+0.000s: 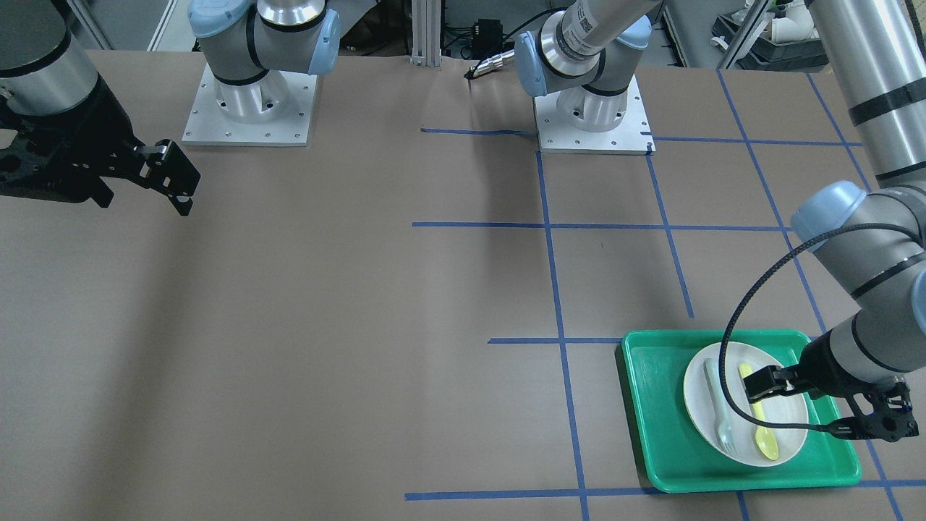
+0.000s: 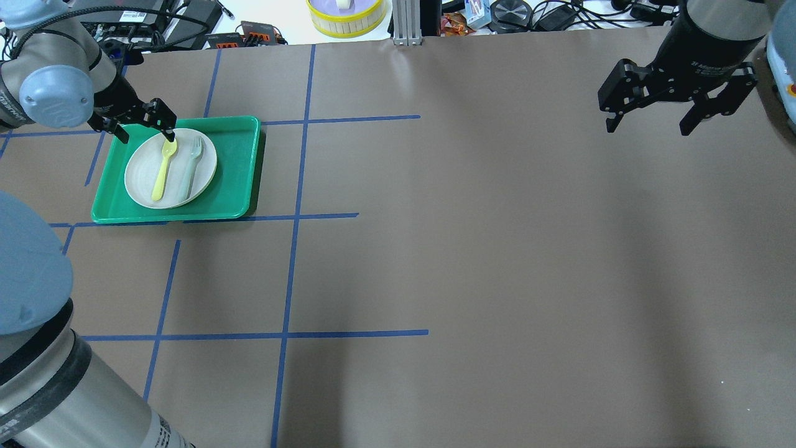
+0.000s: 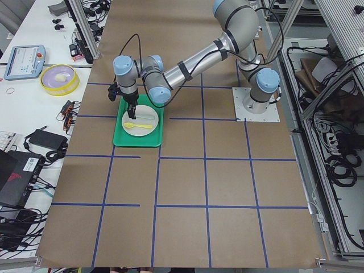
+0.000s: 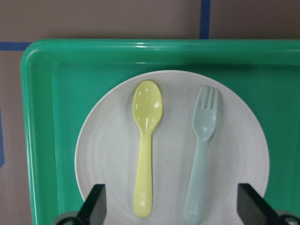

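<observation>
A green tray (image 1: 660,469) holds a white plate (image 4: 117,164). On the plate lie a yellow spoon (image 4: 143,178) and a pale blue fork (image 4: 199,178), side by side and apart. My gripper hangs above the plate, open, with its fingers at either side of the two utensils in the left wrist view and nothing held. In the front view it is over the right part of the plate, partly behind its cable.
A second arm's black gripper (image 2: 679,97) hangs at the opposite side of the table. The bases (image 1: 252,126) of these two arms stand at the back of the front view. The taped table (image 2: 485,261) between is clear.
</observation>
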